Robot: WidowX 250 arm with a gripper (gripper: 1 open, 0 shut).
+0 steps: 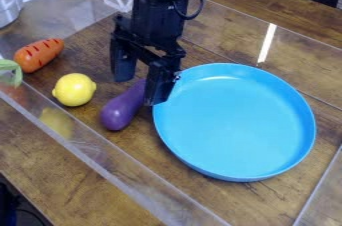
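Note:
My black gripper (142, 74) is at the upper middle, open, its dark fingers pointing down just above a purple eggplant-like toy (122, 114) that lies diagonally on the wooden table. Part of the toy's upper end is hidden behind the gripper. A yellow lemon (74, 89) lies to the left of the toy, and a blue round plate (233, 130) lies to its right.
An orange carrot (40, 51) lies at the upper left, with a green item (7, 70) at the left edge. A clear plastic edge runs along the lower left. The table's back right is free.

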